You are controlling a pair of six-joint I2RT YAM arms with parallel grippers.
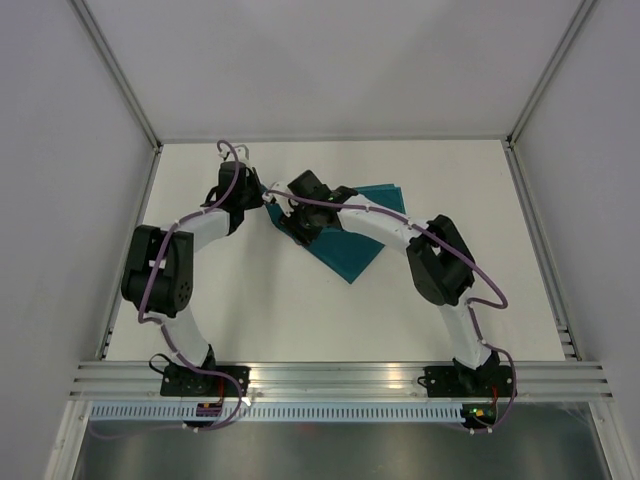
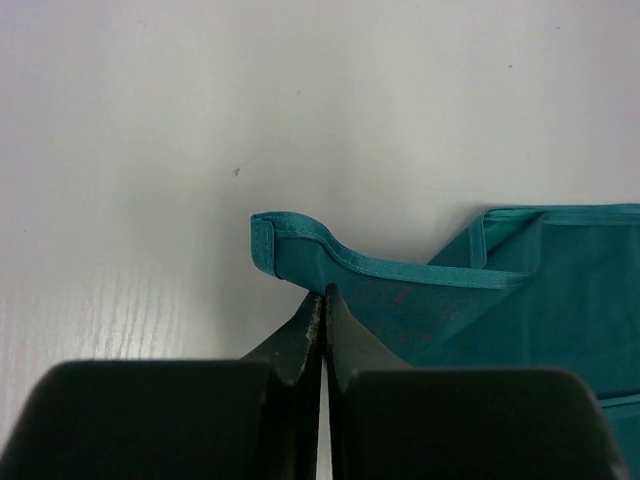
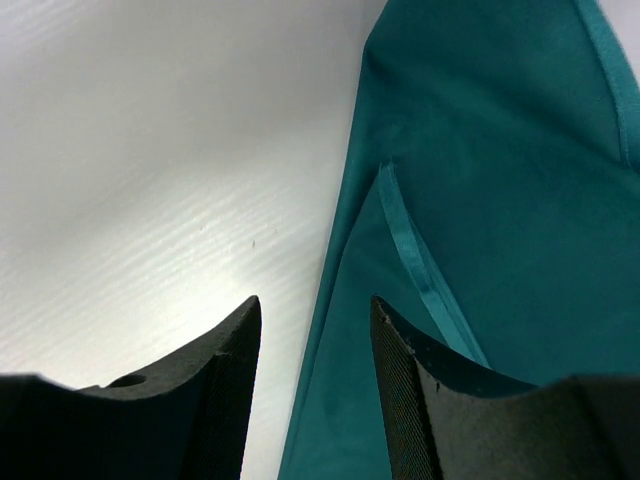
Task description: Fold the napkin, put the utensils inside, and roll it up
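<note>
A teal napkin (image 1: 350, 258) lies on the white table, with its hemmed edge running toward the upper left. My left gripper is shut on the napkin's corner, and a short flap of hem (image 2: 285, 228) stands out beyond the fingertips. From there the cloth stretches rightward, creased and lifted near a fold (image 2: 500, 240). Over the napkin's left edge, my right gripper stands open, nothing between its fingers. One fingertip is above bare table, the other above cloth. A folded-over strip of hem (image 3: 420, 270) shows beneath it. No utensils show in any view.
Bare white table (image 1: 270, 300) surrounds the napkin, with wide free room in front and to the right. The two arms are close together over the napkin's upper left. A metal rail (image 1: 340, 372) borders the front.
</note>
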